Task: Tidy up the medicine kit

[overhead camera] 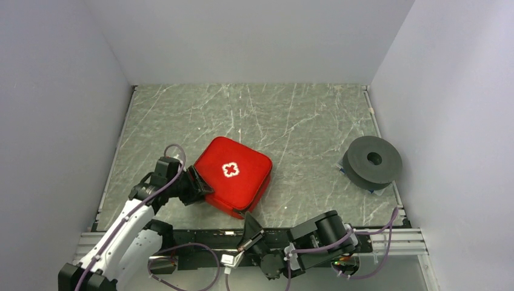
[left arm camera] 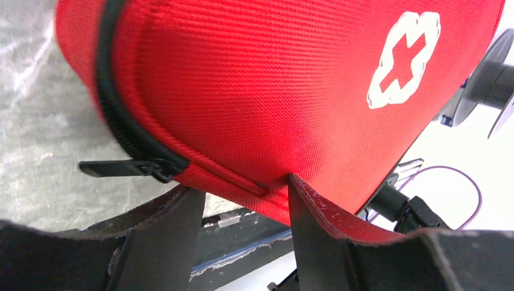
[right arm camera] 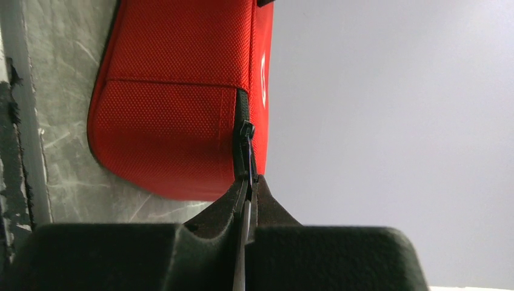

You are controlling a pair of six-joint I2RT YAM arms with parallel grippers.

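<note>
The closed red medicine kit (overhead camera: 233,163), marked with a white cross emblem (overhead camera: 230,170), lies turned at an angle near the table's front. At its left front corner is my left gripper (overhead camera: 205,187). Its fingers (left arm camera: 312,224) stand apart, with the kit's red edge (left arm camera: 239,188) showing across the gap; firm contact cannot be judged. One black zipper pull (left arm camera: 118,168) hangs off the black zipper beside that gripper. At the kit's front right corner, my right gripper is shut on another black zipper pull (right arm camera: 247,142), in line with the zipper.
A dark grey spool (overhead camera: 372,162) stands at the right side of the table (overhead camera: 303,133). The back and middle right of the tabletop are bare. Walls close in on the left, back and right.
</note>
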